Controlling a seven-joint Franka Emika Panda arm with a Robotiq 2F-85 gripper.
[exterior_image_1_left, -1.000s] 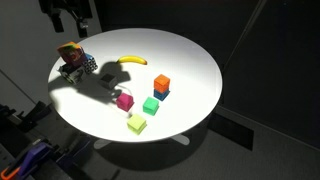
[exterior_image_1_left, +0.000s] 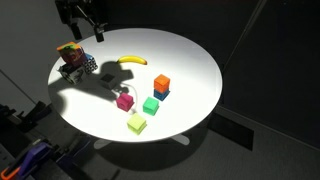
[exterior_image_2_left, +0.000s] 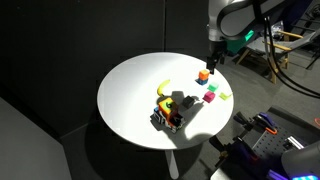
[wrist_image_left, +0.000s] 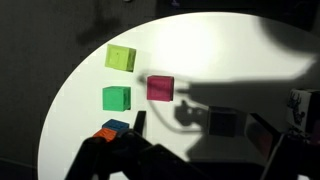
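Note:
My gripper (exterior_image_1_left: 86, 36) hangs above the far left part of the round white table, its fingers spread well apart with nothing visible between them. Low in the wrist view, the dark gripper shape is spread wide. An orange cube (exterior_image_1_left: 162, 82) rests on a blue cube (exterior_image_1_left: 162, 95). Close by are a green cube (exterior_image_1_left: 150, 105), a yellow-green cube (exterior_image_1_left: 136, 124) and a magenta cube (exterior_image_1_left: 125, 102). A black cube (exterior_image_1_left: 108, 81) lies in the arm's shadow. In the wrist view, the magenta cube (wrist_image_left: 160, 88) is near the middle.
A yellow banana (exterior_image_1_left: 132, 60) lies toward the table's far side. At the left edge is a multicoloured cluster (exterior_image_1_left: 70, 54) with a checkered piece (exterior_image_1_left: 90, 61) beside it; details are unclear. Bare tabletop extends beyond the banana and right of the cubes.
In exterior view 1 my gripper has shifted right and slightly downward over the last second, still spread. The cubes and banana have stayed put.

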